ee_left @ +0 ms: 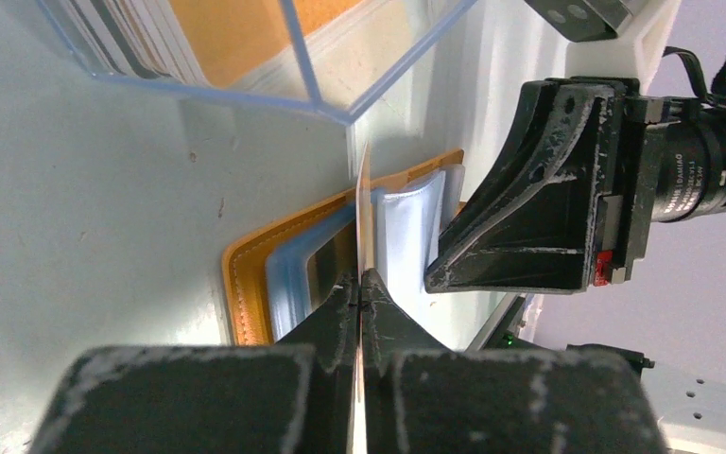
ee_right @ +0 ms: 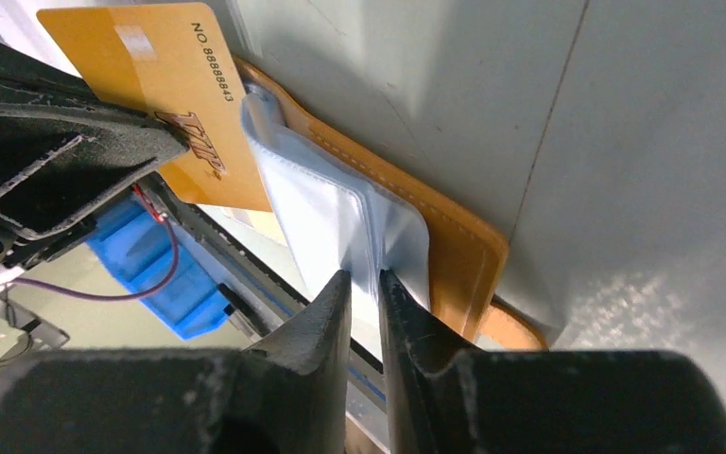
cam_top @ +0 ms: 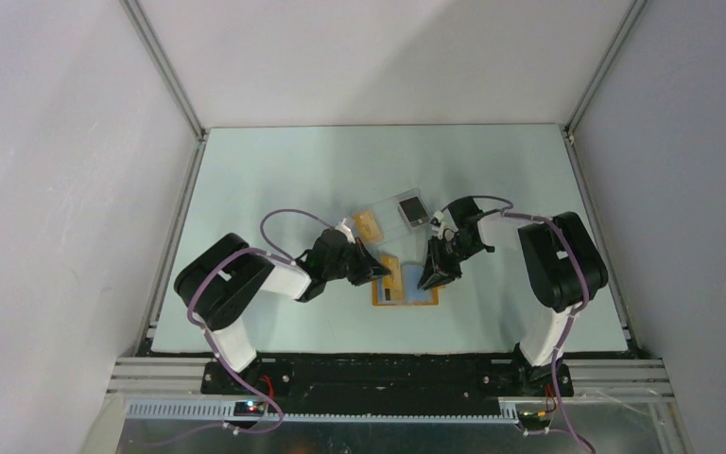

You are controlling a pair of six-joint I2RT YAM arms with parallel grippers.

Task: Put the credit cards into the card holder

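An orange card holder (cam_top: pixel 406 304) with clear sleeves lies open on the table between both grippers. My left gripper is shut on a thin gold card, which shows edge-on in the left wrist view. In the right wrist view the card stands over the holder, its lower end close to the mouth of a pale sleeve (ee_right: pixel 310 203). My right gripper is at the loose edge of that sleeve, its fingertips a narrow gap apart with the sleeve edge between them. Whether the pads press on it cannot be seen.
Behind the holder stands a clear tray (cam_top: pixel 389 216) with gold cards (cam_top: pixel 368 226) in one part and a dark card (cam_top: pixel 413 211) in another. The two grippers are close together over the holder. The table is free on both sides and in front.
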